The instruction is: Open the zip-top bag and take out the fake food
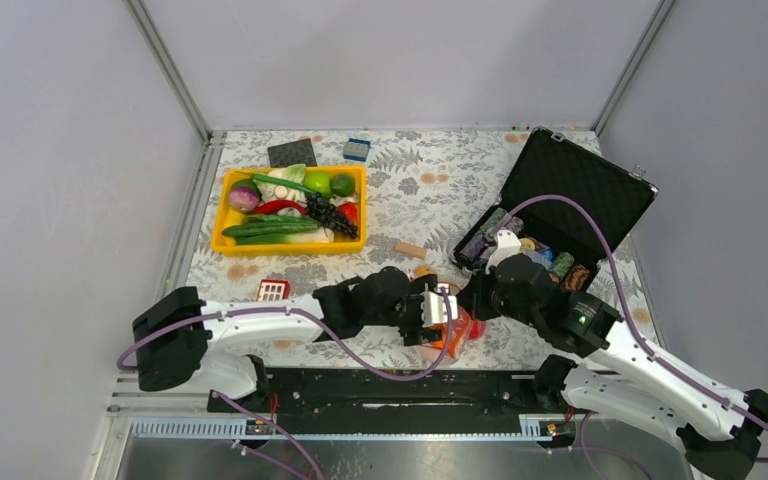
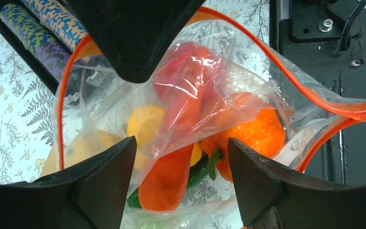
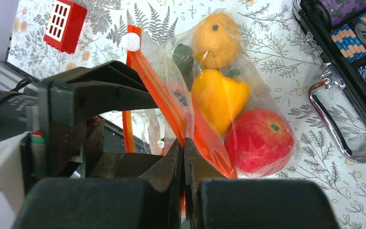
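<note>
The clear zip bag [image 1: 455, 335] holds red, orange and yellow fake produce. In the left wrist view its orange-edged mouth gapes around an orange pepper [image 2: 259, 131] and a long orange piece [image 2: 164, 183]. My left gripper is part open over that mouth, fingers apart. My right gripper is shut on the bag's orange zip edge. In the right wrist view a red tomato [image 3: 259, 140] and yellow pepper [image 3: 219, 98] lie in the bag, beside the left gripper's dark fingers.
A yellow tray [image 1: 222, 240] of vegetables lies at back left. An open case [image 1: 575, 190] stands at right. A red block [image 3: 64, 26], wooden block [image 1: 409, 249] and dark pad [image 1: 292, 153] are on the table.
</note>
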